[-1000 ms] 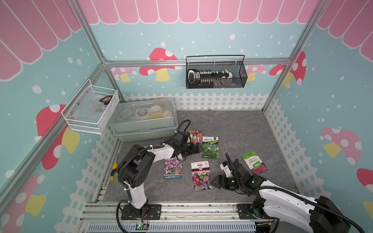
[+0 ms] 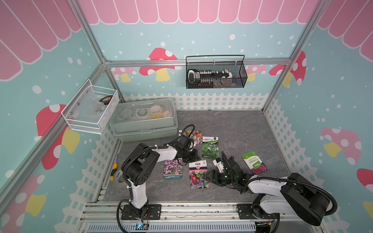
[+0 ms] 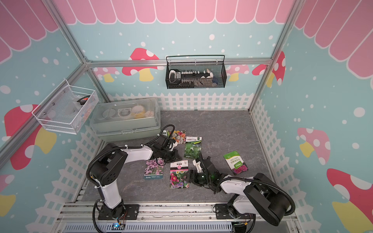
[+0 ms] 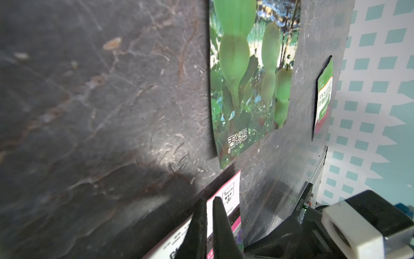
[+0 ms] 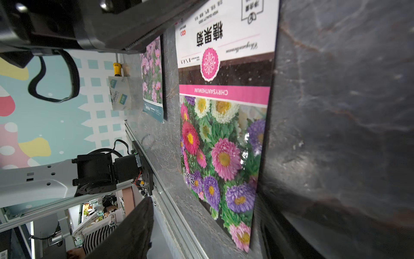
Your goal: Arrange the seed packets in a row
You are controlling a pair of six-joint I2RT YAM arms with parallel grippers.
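Observation:
The chrysanthemum packet (image 5: 224, 159) lies face up on the grey table, beside a pink-flower packet (image 2: 172, 169). Close to its lower right corner stands my right gripper, its fingers apart. My left gripper is shut at the chrysanthemum packet's top edge; whether the edge is pinched between the tips I cannot tell. Behind lie a green cactus packet (image 2: 210, 148) and an orange-flower packet (image 2: 197, 136), the latter partly covered by the left arm. A green and white packet (image 2: 253, 161) lies tilted at the right.
A lidded translucent box (image 2: 143, 118) fills the back left. A yellow-handled tool (image 2: 114, 170) lies at the left edge. Bare table shows at the back right and between the cactus packet and the green and white one.
The chrysanthemum packet has slid left and slightly back. My right gripper has moved left with it, and my left gripper has come slightly towards the front. The other packets look unmoved.

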